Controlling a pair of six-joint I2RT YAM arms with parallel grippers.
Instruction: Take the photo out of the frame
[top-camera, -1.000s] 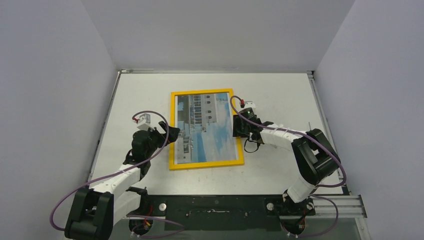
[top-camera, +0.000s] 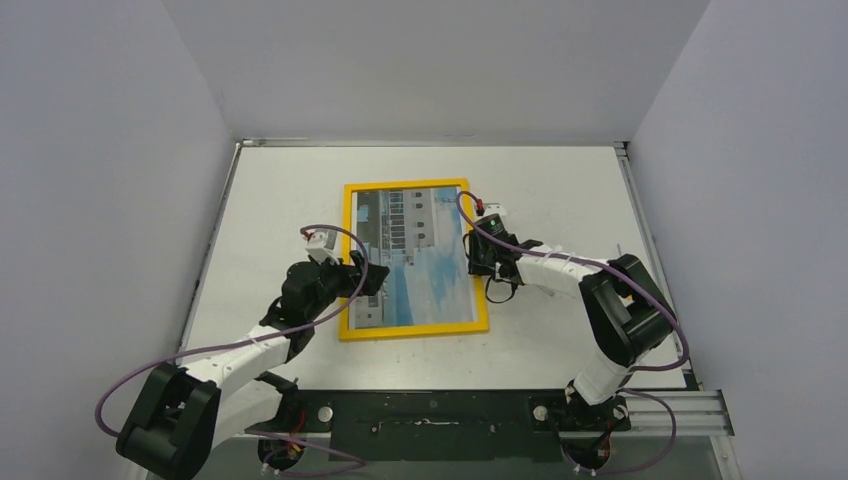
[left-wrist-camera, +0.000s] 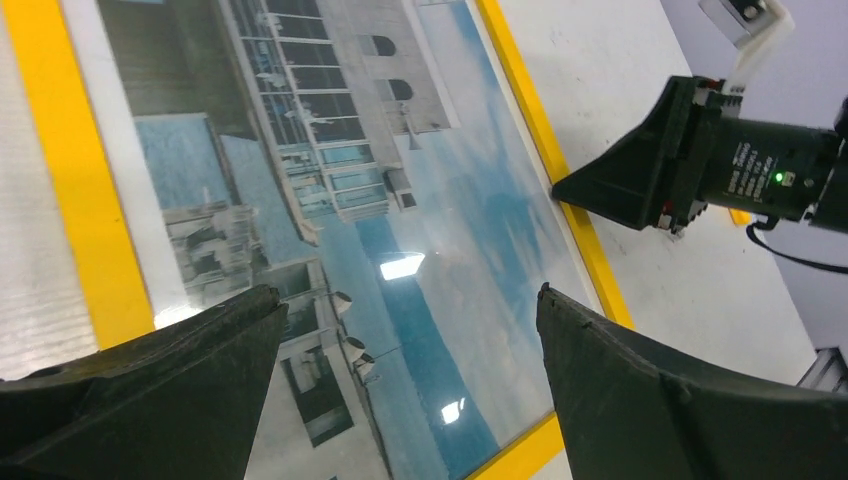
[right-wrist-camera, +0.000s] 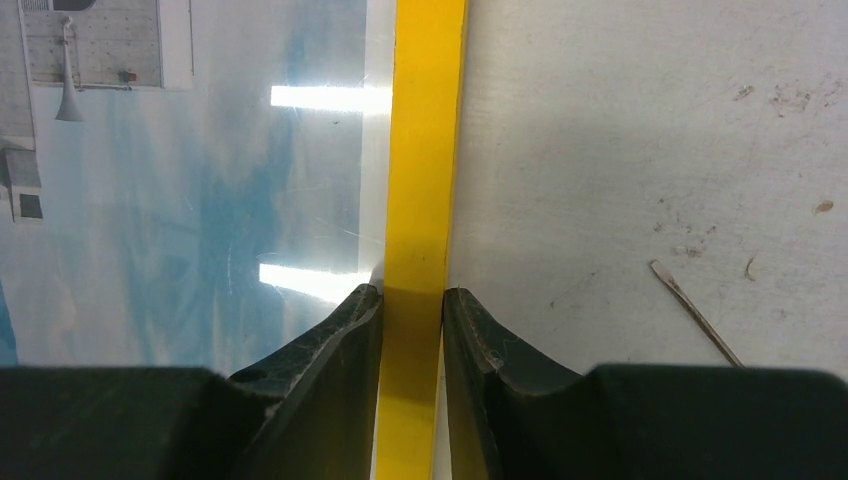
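The yellow frame (top-camera: 410, 331) lies flat on the white table, with the photo (top-camera: 430, 285) inside it under a shiny clear cover. My right gripper is shut on the frame's right side bar, one finger on each side of it. Over the left part of the photo hangs my left gripper (top-camera: 378, 280), its fingers wide apart with nothing between them. In the left wrist view its dark fingers (left-wrist-camera: 165, 395) spread above the photo, which shows a building and blue sky.
A thin metal tool (right-wrist-camera: 697, 312) lies on the table to the right of the frame. Bare table (top-camera: 560, 200) surrounds the frame, and the grey walls stand at the sides and back.
My left gripper has moved right, from the frame's left edge to over the photo. The right gripper has closed in slightly on the side bar. The frame has shifted very slightly.
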